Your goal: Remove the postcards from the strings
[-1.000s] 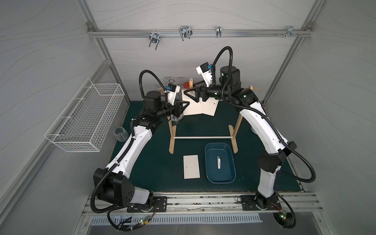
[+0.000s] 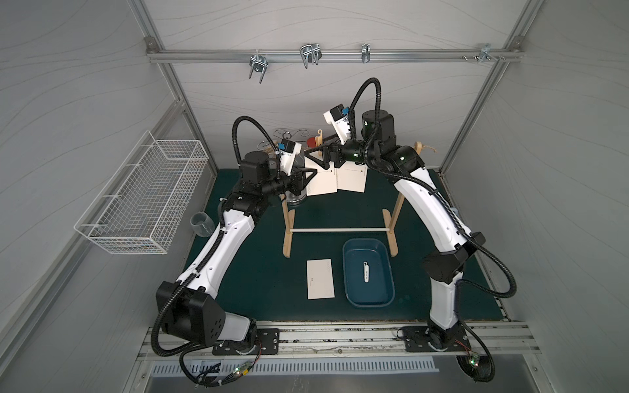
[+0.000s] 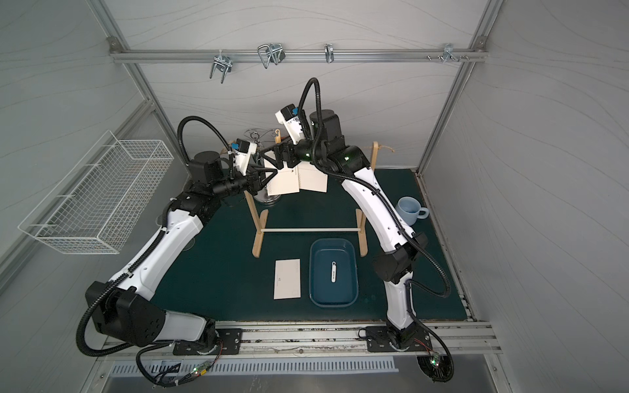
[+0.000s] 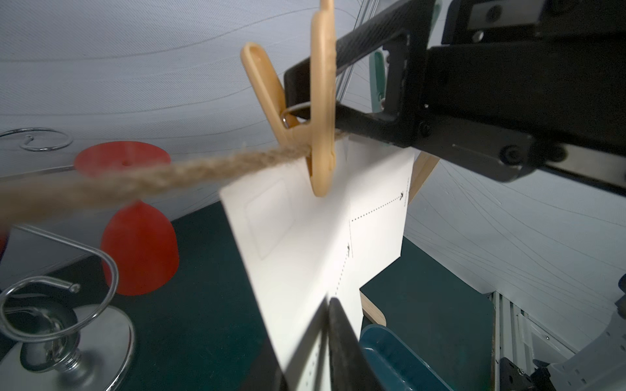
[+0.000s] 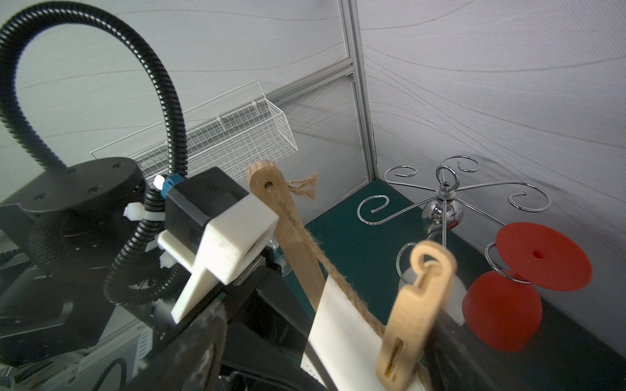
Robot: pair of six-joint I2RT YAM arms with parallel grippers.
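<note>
Two white postcards hang side by side from the string [image 4: 195,170]: the left postcard [image 2: 321,185] and the right postcard [image 2: 352,178]. A yellow clothespin [image 4: 322,97] pins the left one, and a green clothespin [image 4: 377,75] shows behind. My right gripper [image 2: 315,156] is open at the yellow clothespin, which stands between its fingers in the right wrist view. My left gripper [image 2: 310,175] is partly open at the left postcard; its dark, blurred fingers [image 4: 339,352] straddle the card's lower part, contact unclear. Another postcard [image 2: 320,279] lies flat on the table.
A blue tray [image 2: 350,296] on the table holds a white clothespin [image 2: 366,271]. Wooden posts [image 2: 397,213] carry the string. Behind it stands a metal stand with curled arms [image 5: 445,189] and red pieces [image 5: 502,309]. The two grippers are very near each other.
My right gripper has shifted slightly left and down toward the yellow clothespin. The right postcard has swung a little to the right. The left arm looks still.
</note>
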